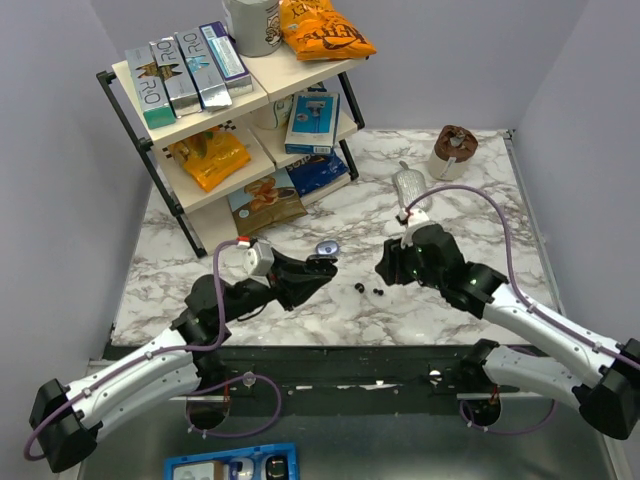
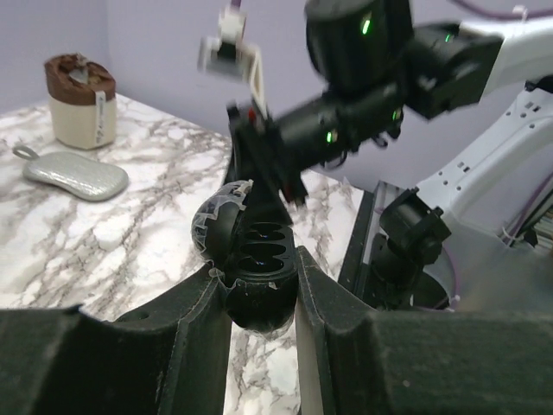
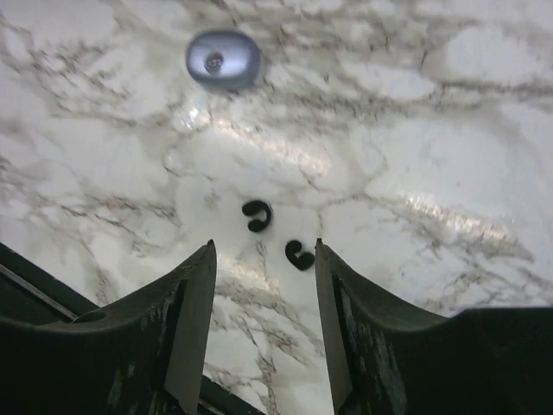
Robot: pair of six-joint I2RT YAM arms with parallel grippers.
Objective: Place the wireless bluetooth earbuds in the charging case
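My left gripper [image 1: 305, 275] is shut on the black charging case [image 2: 259, 272], whose lid stands open with empty-looking earbud wells. My right gripper [image 1: 392, 262] is over the table [image 1: 440, 315], pointing down with its fingers apart and nothing between them. Two small black earbuds [image 3: 257, 216] [image 3: 298, 255] lie separately on the marble below it, in the right wrist view. A blue-grey round object [image 3: 223, 60] sits farther back.
A shelf unit [image 1: 260, 150] with boxes and bags fills the back left. A grey pouch [image 1: 410, 188] and a fabric holder [image 1: 450, 155] stand at the back right. The marble around the earbuds is clear.
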